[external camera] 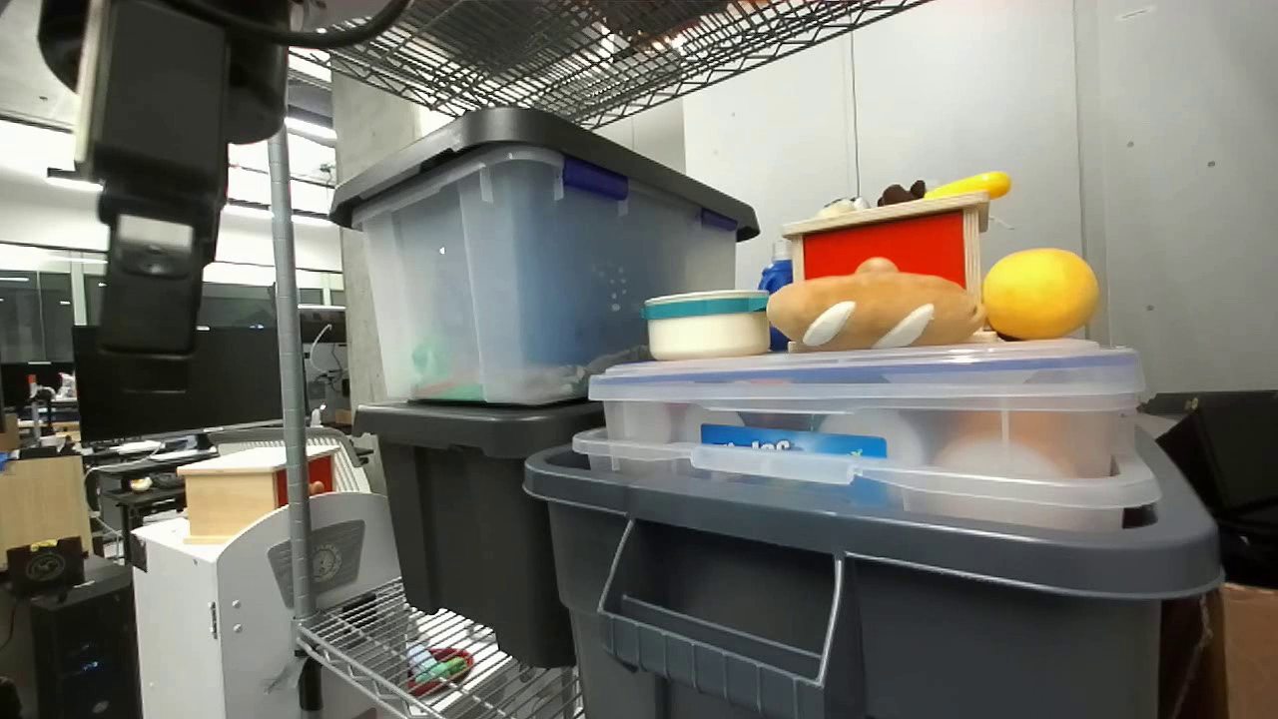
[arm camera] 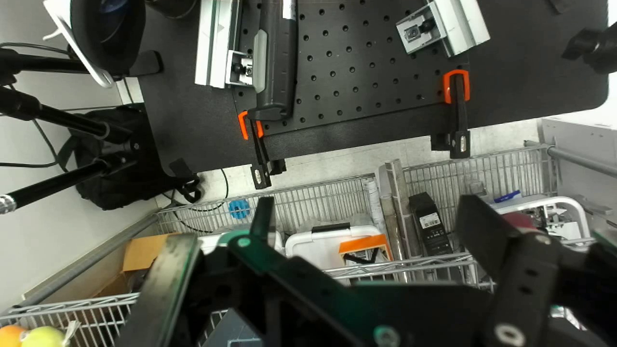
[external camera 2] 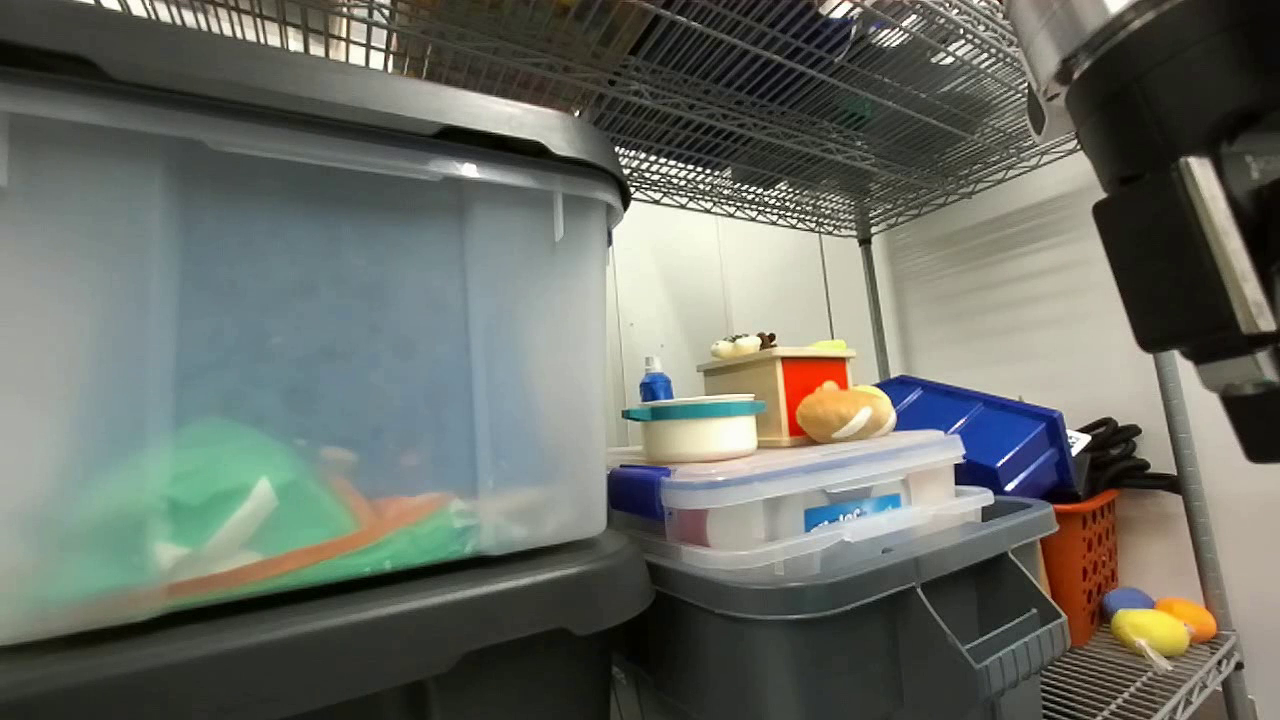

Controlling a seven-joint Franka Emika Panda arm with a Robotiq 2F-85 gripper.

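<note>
My gripper is open in the wrist view, its two dark fingers wide apart and nothing held between them. It hangs in the upper left of exterior view 1, clear of the bins and toys. A bread-shaped toy (external camera: 881, 310), a cream pot with a teal rim (external camera: 707, 325) and a yellow ball-like toy (external camera: 1039, 294) rest on a clear lidded box (external camera: 863, 413). Behind the bread stands a wooden box with a red front (external camera: 883, 248). On its top lie a yellow toy (external camera: 970, 186) and small dark and white items.
A large clear bin (external camera: 539, 264) stands beside the pot, beneath a wire shelf (external camera: 575, 54). Grey bins support the stack. In exterior view 2, a blue bin (external camera 2: 978, 432) leans behind an orange basket (external camera 2: 1080, 558). Below my gripper are wire shelving and a black perforated table (arm camera: 347, 69).
</note>
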